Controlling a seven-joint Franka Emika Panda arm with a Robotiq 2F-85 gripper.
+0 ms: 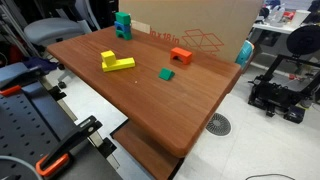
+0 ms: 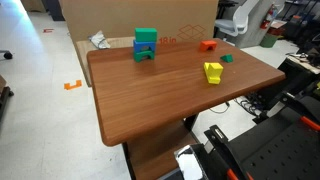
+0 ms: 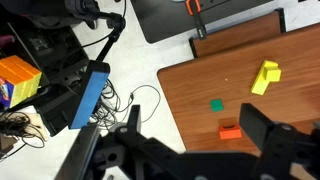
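My gripper is open above the scene in the wrist view, its dark fingers wide apart with nothing between them. Below lies a wooden table [image 3: 190, 85] with toy blocks. A yellow cube sits with a longer yellow block [image 1: 120, 65] near one edge. A small green block [image 1: 166, 73] and a red arch-like block [image 1: 181, 54] lie separately; in the wrist view the green block [image 3: 216, 104] and red block [image 3: 230, 132] show between the fingers' sides, well below. A green block [image 2: 145, 34] tops a blue block [image 2: 144, 46], with another greenish piece at their foot.
A large cardboard panel [image 1: 200, 25] stands along the table's far side. A dark robot base surface [image 1: 40, 135] borders the near side, with a gap between it and the table. Cables [image 3: 120, 100] lie on the floor. Much of the tabletop is bare.
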